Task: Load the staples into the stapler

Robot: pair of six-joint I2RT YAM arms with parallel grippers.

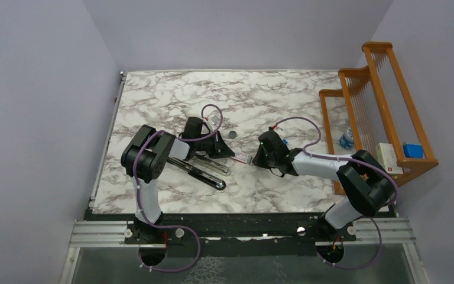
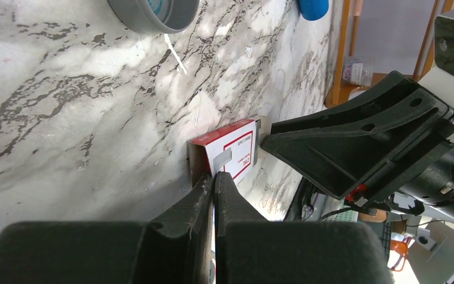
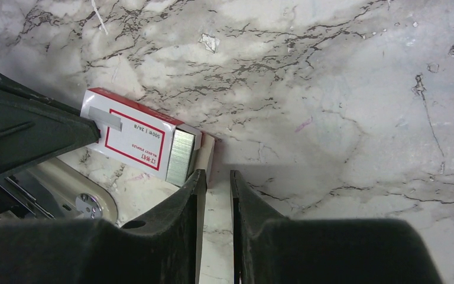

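A white-and-red staple box lies on its side between my grippers, its label facing up toward the right wrist camera. Silver staples show at its open right end, beside a bent cardboard flap. My left gripper is shut on the box's other end. Slightly open, my right gripper has its left fingertip against or very near the flap; only bare table shows between its fingers. The stapler lies opened out at front left, its black arm in front, partly covered by my left arm.
A grey round cap stands behind the box, and a small blue item lies behind my right gripper. A wooden rack with a bottle and boxes fills the right side. The table's back is clear.
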